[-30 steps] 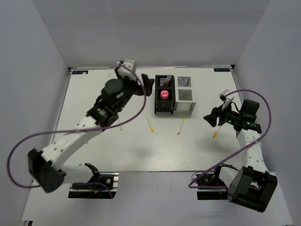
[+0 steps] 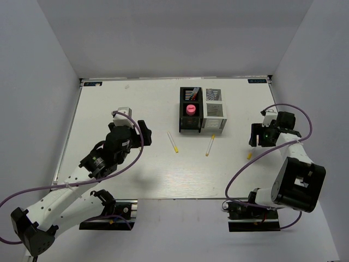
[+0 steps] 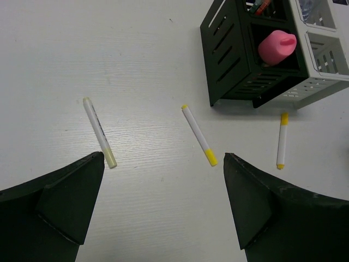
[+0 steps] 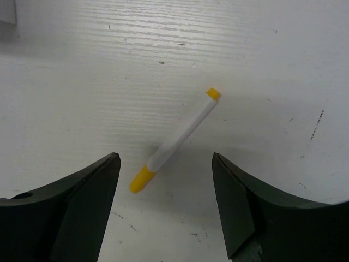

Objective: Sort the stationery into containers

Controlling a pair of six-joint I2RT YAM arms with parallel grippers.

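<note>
My left gripper is open above the table. In its view lie a pale yellow marker [image 3: 99, 132] and two white markers with yellow ends, one in the middle [image 3: 199, 135] and one at right [image 3: 282, 142]. My right gripper hangs open over another yellow-ended white marker [image 4: 182, 131], which lies diagonally between and beyond its fingertips. At the back centre stand a black container [image 2: 190, 123] holding a pink object [image 2: 191, 109] and some slim items, and a white slotted container [image 2: 215, 123] beside it.
The white tabletop [image 2: 142, 180] is mostly clear at the front and back left. Arm cables loop over both sides of it. The containers are the only tall things in the middle.
Over the last second my left arm has drawn back from near the black container toward the front left. My right arm has moved rightward, over the rightmost marker.
</note>
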